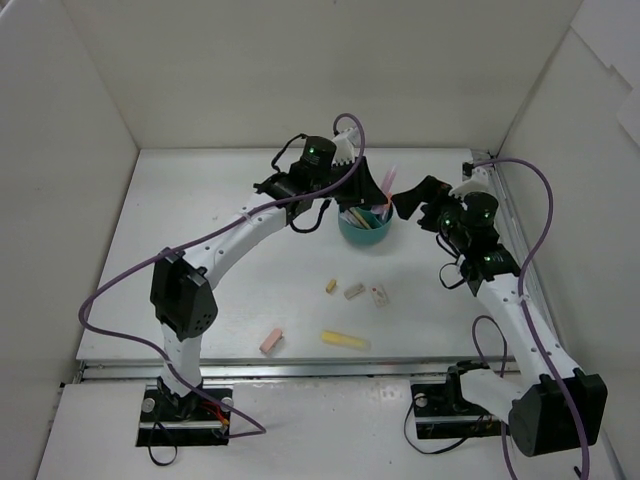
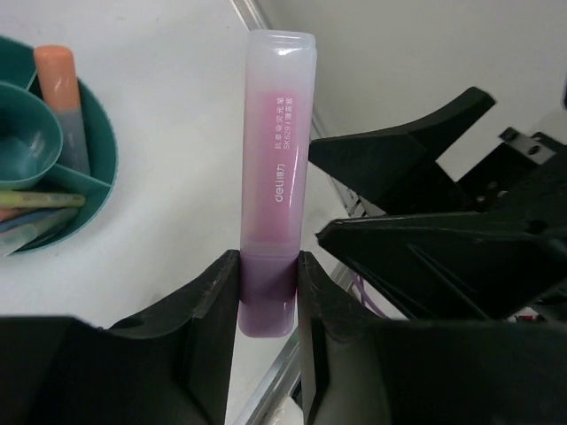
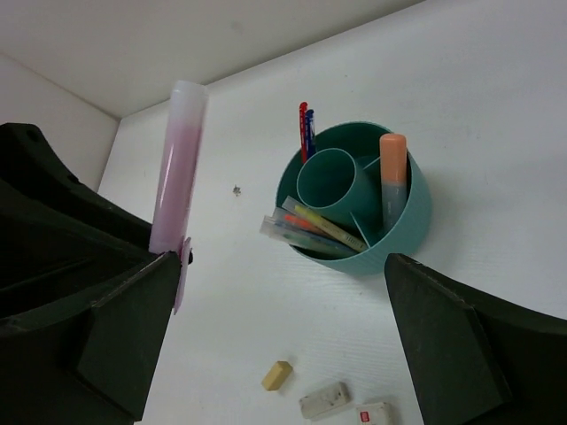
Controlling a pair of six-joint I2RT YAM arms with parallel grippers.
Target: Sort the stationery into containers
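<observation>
My left gripper is shut on a pink highlighter [image 2: 277, 150], held upright above the table beside the teal organizer [image 3: 403, 235]. My right gripper stands open, its fingertips just to the right of that highlighter in the left wrist view, not closed on it. The organizer holds an orange highlighter [image 3: 393, 177], red and blue pens [image 3: 309, 133] and several other markers. On the table lie a small yellow block [image 1: 331, 286], a grey piece [image 1: 354, 291], a white piece [image 1: 379, 295], a pink piece [image 1: 272, 339] and a yellow stick [image 1: 345, 339].
The white table [image 1: 180, 260] is clear on its left and at the back. Walls stand behind and at both sides; a metal rail [image 1: 260, 370] runs along the front edge.
</observation>
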